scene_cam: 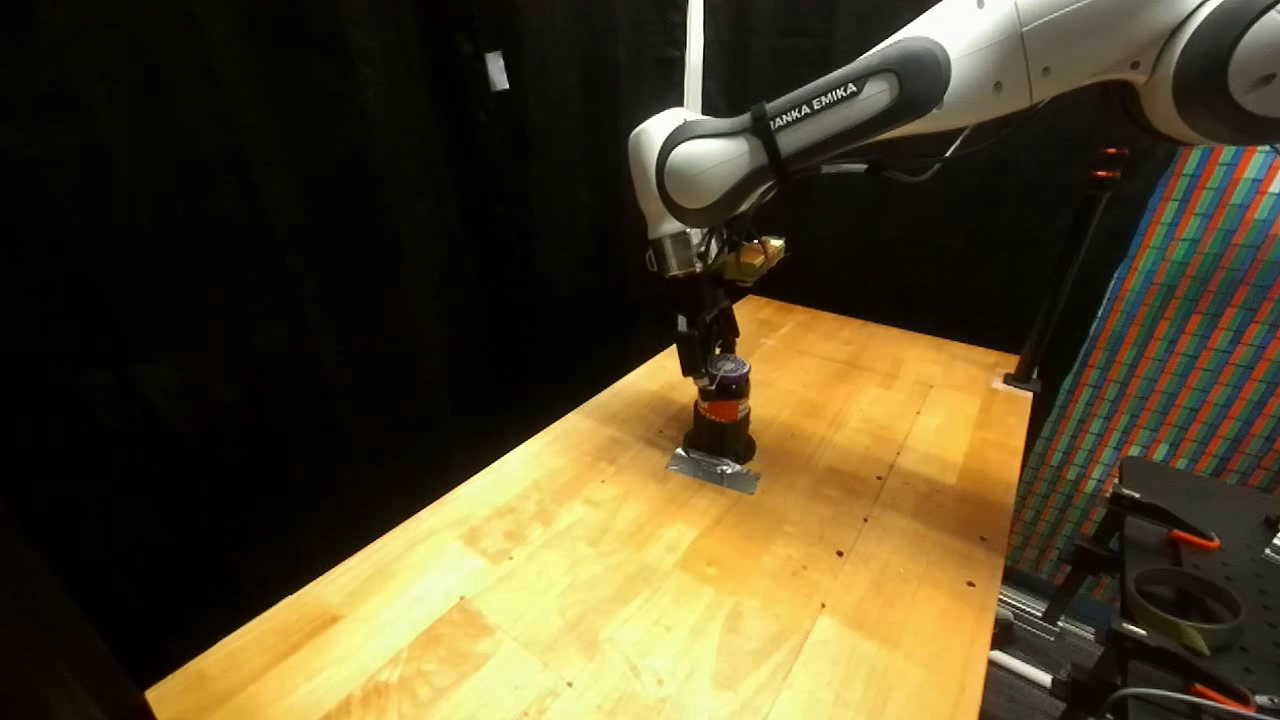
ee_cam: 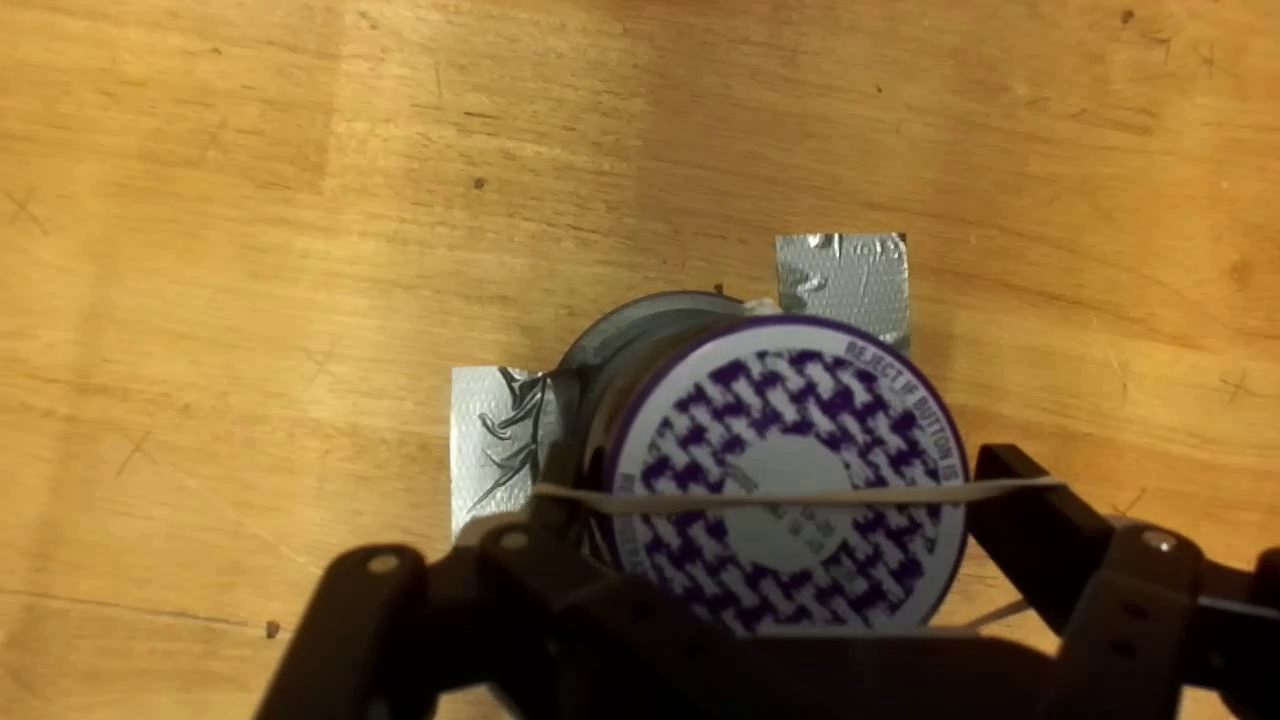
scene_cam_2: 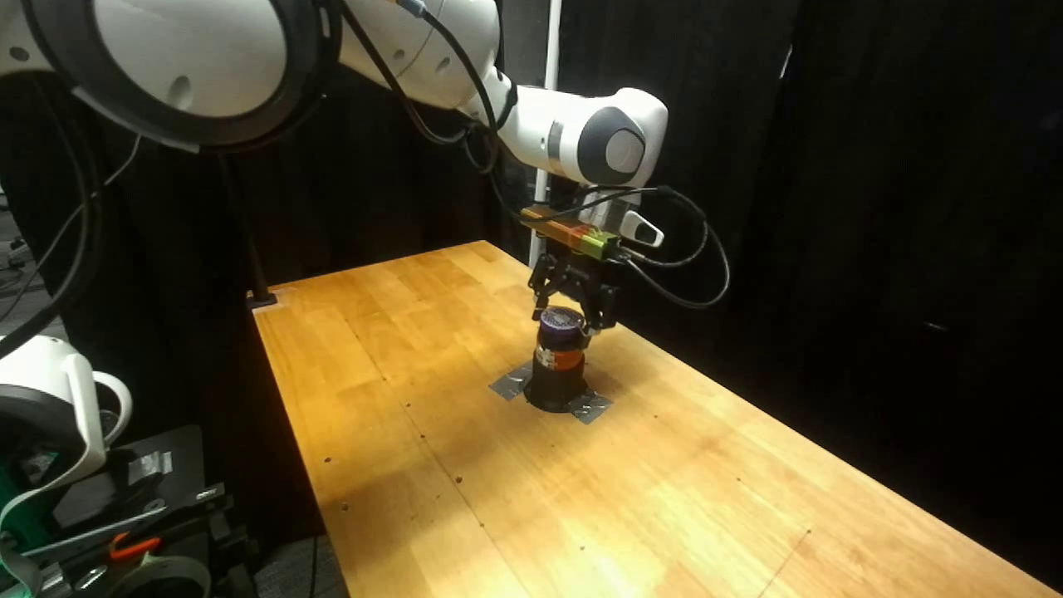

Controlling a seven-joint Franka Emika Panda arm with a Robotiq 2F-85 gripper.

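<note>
A jar with a purple-and-white patterned lid (ee_cam: 792,420) and an orange label (scene_cam_2: 560,360) stands upright in a black round holder (scene_cam: 720,446) on the table. Silver tape (scene_cam_2: 590,405) fixes the holder's sides to the wood. My gripper points down over the jar, its fingers wide apart on opposite sides of the lid. The right finger (ee_cam: 1038,522) sits close against the lid's edge; whether it touches, I cannot tell. On the left, the finger is dark and partly hidden. A thin tan band (ee_cam: 780,498) runs across the lid between the fingers.
The wooden table (scene_cam: 576,564) is otherwise bare, with free room all round the holder. A black curtain (scene_cam: 300,240) hangs behind it. Off the table's side, a dark cart (scene_cam: 1212,504) carries clamps and a tape roll (scene_cam: 1185,606).
</note>
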